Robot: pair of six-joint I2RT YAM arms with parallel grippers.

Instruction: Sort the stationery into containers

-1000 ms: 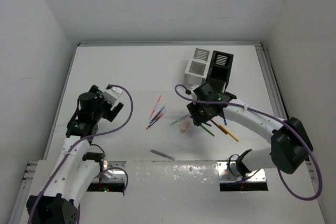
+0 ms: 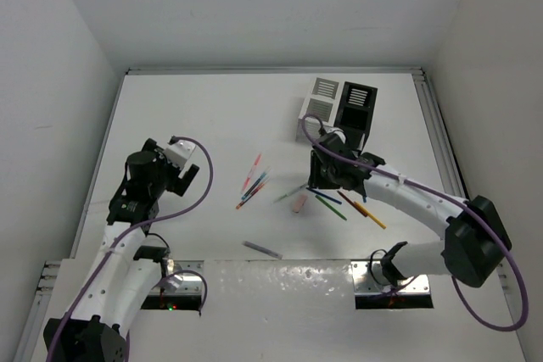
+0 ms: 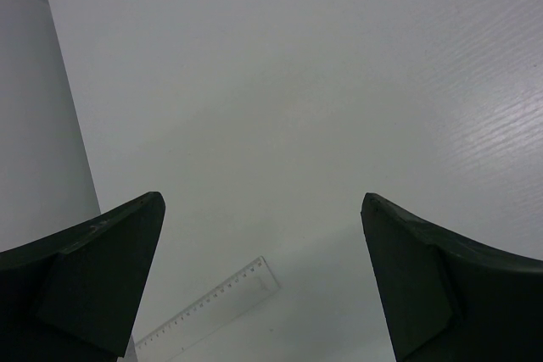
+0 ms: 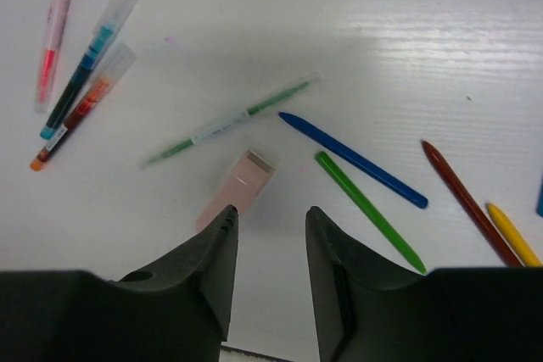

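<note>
Over the middle of the table, my right gripper is part open, with nothing between its fingers. Just beyond its left fingertip lies a pink eraser [image 4: 236,188], flat on the table and apart from it. Near the eraser are a green double-ended pen [image 4: 229,123], a blue stick [image 4: 355,161] and a green stick [image 4: 371,211]. A brown stick [image 4: 471,201] and a yellow stick [image 4: 514,235] lie further right. Pink, blue and orange markers [image 2: 253,190] rest left of the eraser. My left gripper stands open and empty above bare table.
White [image 2: 320,110] and black [image 2: 355,108] compartment containers stand at the back right, partly behind the right arm. A clear ruler [image 3: 212,304] lies at the table's front edge. The left half of the table is mostly clear.
The right gripper has shifted back from over the sticks, uncovering more of the green and brown sticks. The left arm and the stationery look unmoved.
</note>
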